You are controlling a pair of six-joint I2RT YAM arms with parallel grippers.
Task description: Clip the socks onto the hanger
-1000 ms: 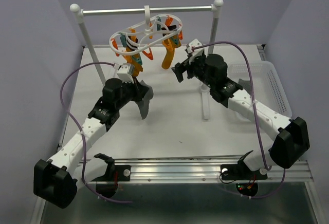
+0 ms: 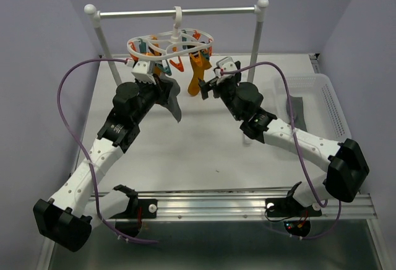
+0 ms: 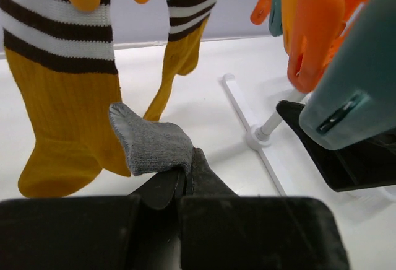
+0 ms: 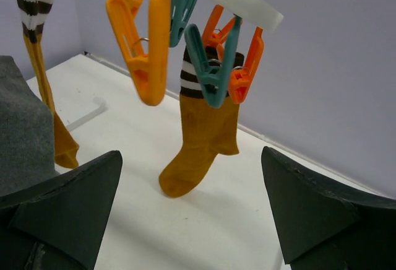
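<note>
The round white hanger (image 2: 170, 40) with coloured clips hangs from the rail, carrying yellow striped socks (image 3: 62, 115). My left gripper (image 2: 162, 84) is shut on a grey sock (image 2: 173, 103), whose end sticks up between its fingers in the left wrist view, close under the clips. My right gripper stands open beside the hanger's right side, facing orange and teal clips (image 4: 213, 78), with nothing between its fingers.
A white basket (image 2: 325, 115) with a grey sock (image 2: 297, 112) inside stands at the right. The rack's posts (image 2: 255, 41) rise on both sides. The middle of the table is clear.
My left gripper has risen with the grey sock toward the hanger. My right gripper has moved slightly left. The hanger and hanging socks have shifted and swung.
</note>
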